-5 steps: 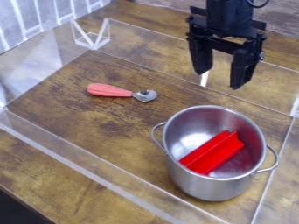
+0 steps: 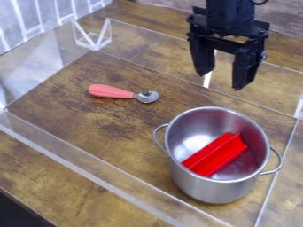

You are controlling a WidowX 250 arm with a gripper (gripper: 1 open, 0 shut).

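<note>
My black gripper (image 2: 222, 65) hangs open over the back right of the wooden table, above and behind a steel pot (image 2: 246, 186), with nothing between its fingers. The two-handled pot stands at the front right and holds a red block-like object (image 2: 215, 152) lying inside it. A spoon-like utensil (image 2: 112, 91) with a pink-red handle and a small metal head lies on the table at the left of centre, apart from both the pot and the gripper.
A clear low wall (image 2: 59, 156) borders the work area, with a small clear corner piece at the back left. A white slatted object (image 2: 21, 16) is at the top left. The table's left and middle are mostly bare.
My gripper shifted slightly left over the last second. The pot and utensil have not moved.
</note>
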